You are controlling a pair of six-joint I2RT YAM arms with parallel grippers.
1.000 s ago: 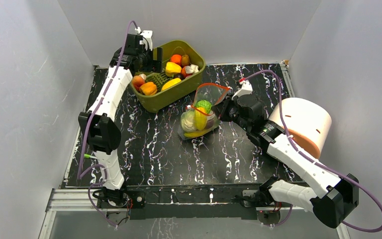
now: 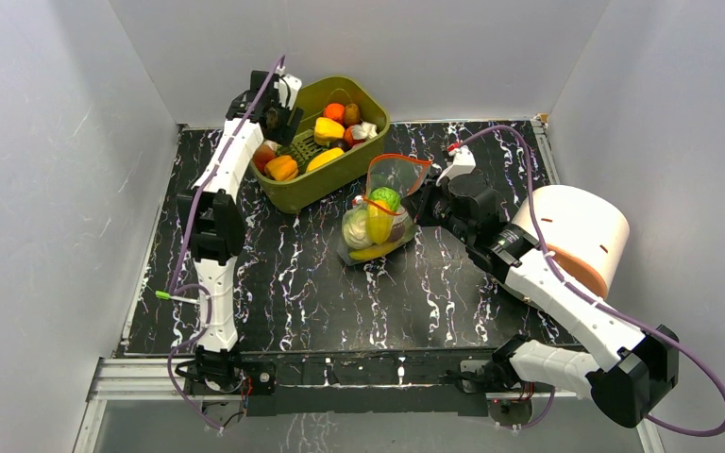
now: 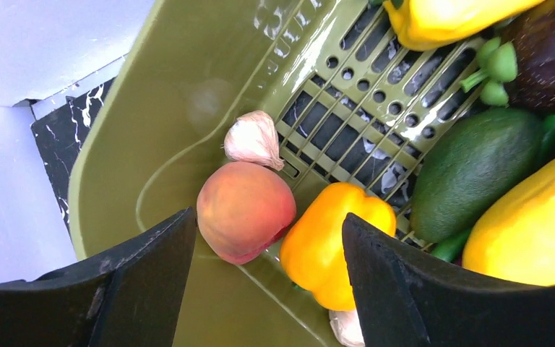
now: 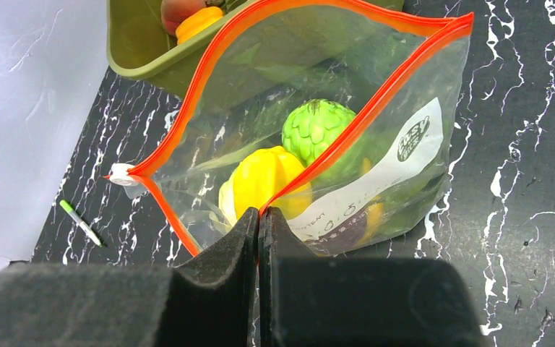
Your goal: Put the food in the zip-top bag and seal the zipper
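Observation:
A clear bag with orange zipper [image 2: 398, 158] stands open on the table, holding a green custard apple [image 4: 318, 130], a yellow pepper [image 4: 253, 181] and other food. My right gripper is shut on the bag's zipper edge. My left gripper is open above the left end of the green basket [image 2: 304, 198], its fingers over a peach [image 3: 244, 211], an orange pepper [image 3: 311, 253] and a garlic bulb [image 3: 253, 137], nothing held. An avocado [image 3: 470, 173] and yellow foods lie farther right in it.
A white cylinder [image 2: 581, 226] stands at the right. A marker [image 4: 79, 220] lies on the left of the table. Bare table [image 2: 311, 311] is free in front of the bag. Walls surround the back and sides.
The right gripper and bag have barely moved.

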